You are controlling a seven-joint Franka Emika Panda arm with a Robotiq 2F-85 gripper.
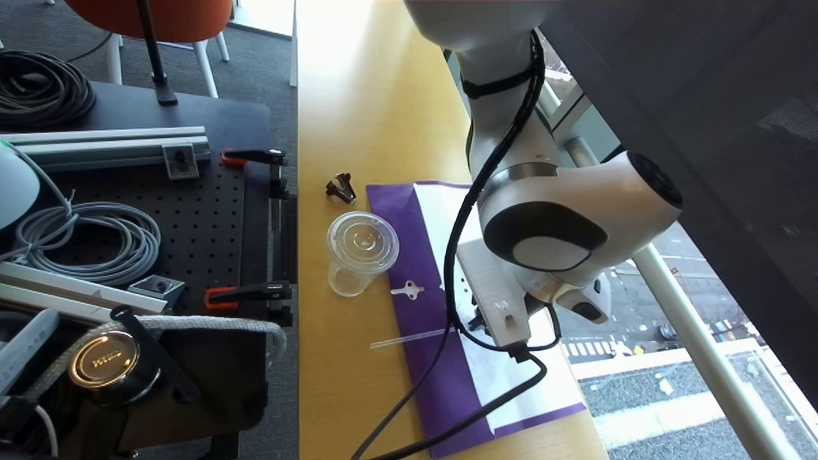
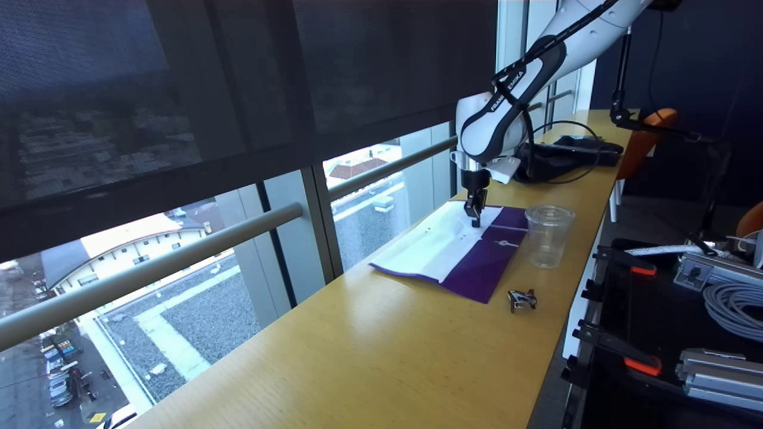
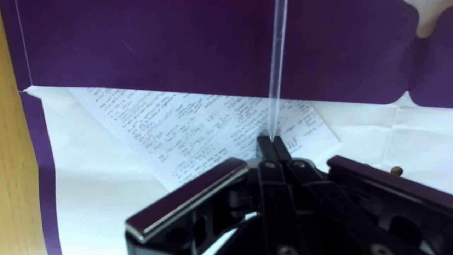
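Note:
A thin clear straw (image 3: 277, 63) runs up the wrist view from between my fingertips, across the written sheet and the purple band. The black gripper is shut on one end of it, its two pads nearly meeting. Exterior view 1 shows the straw's free end (image 1: 387, 342) reaching past the purple edge over the wooden table; the arm and cable hide the rest. In exterior view 2 the gripper (image 2: 473, 220) is low over the white part of the folder (image 2: 493, 268).
A clear lidded cup (image 1: 357, 264) stands on the table beside the folder. A staple remover (image 1: 341, 188) lies near the cup. One written sheet (image 3: 191, 127) is tucked under the purple band. Bare wooden tabletop (image 2: 400, 350) stretches out in front of the folder.

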